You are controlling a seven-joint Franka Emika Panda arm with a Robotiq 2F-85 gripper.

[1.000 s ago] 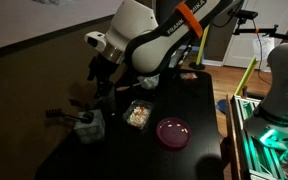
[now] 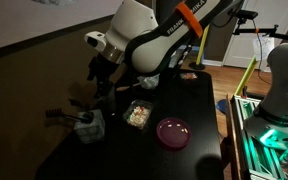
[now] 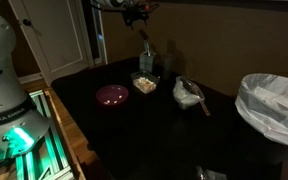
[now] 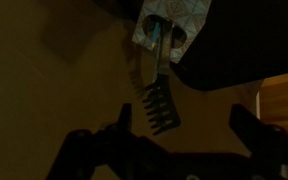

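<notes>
My gripper is open in the wrist view, its two dark fingers well apart and nothing between them. A black slotted utensil head (image 4: 161, 105) shows ahead of that gap, its handle running up to a pale patterned holder (image 4: 174, 20). In exterior view 1, the holder (image 2: 89, 127) stands near the table's wall side with dark utensils (image 2: 56, 114) sticking out. The gripper (image 2: 100, 76) hangs above it, apart from the utensils. Exterior view 2 has the gripper (image 3: 138, 16) high over the holder (image 3: 149, 62).
A clear tray of small food pieces (image 2: 138, 114) and a dark red plate (image 2: 172, 133) lie on the black table. Farther along are a white bowl (image 3: 187, 94) with a utensil across it and a large white-lined bin (image 3: 272, 105). The table's front middle is clear.
</notes>
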